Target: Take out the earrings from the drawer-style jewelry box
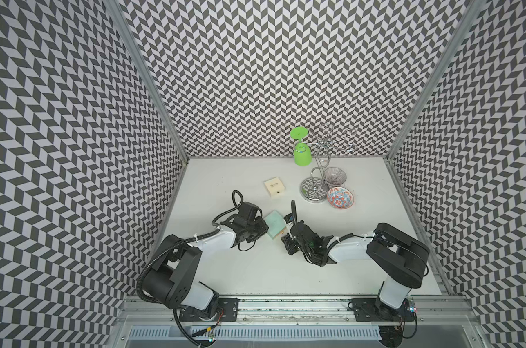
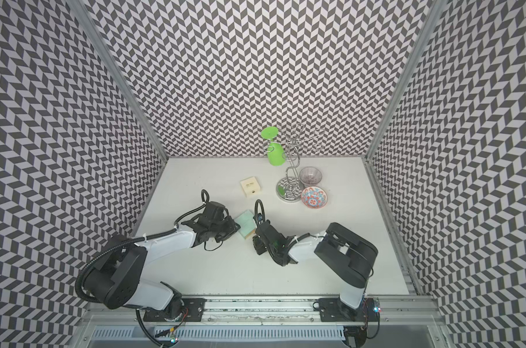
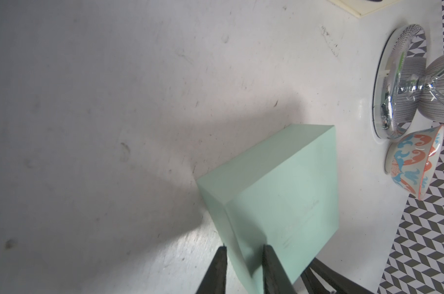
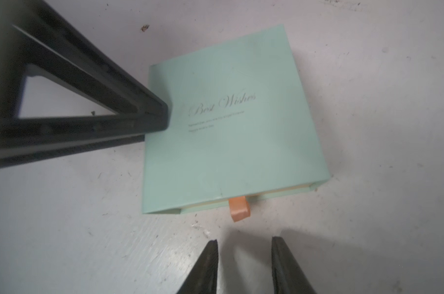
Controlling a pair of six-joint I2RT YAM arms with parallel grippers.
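A mint-green drawer-style box (image 4: 231, 152) lies flat on the table, with "Best Wishes" printed on its lid. Its drawer is closed, and an orange pull tab (image 4: 239, 209) sticks out of the front; any earrings inside are hidden. My left gripper is part open, its fingers on either side of one edge of the box; whether they press on it is unclear. In the right wrist view, the left gripper's dark finger (image 4: 148, 115) meets the left side of the box. My right gripper stands open and empty, just in front of the tab.
Farther back lies a small cream box (image 1: 274, 186). To its right are a metal stand with a round mirrored base (image 1: 314, 190), a patterned bowl (image 1: 340, 197), a clear bowl (image 1: 334, 175) and a green object (image 1: 301, 153). The front of the table is clear.
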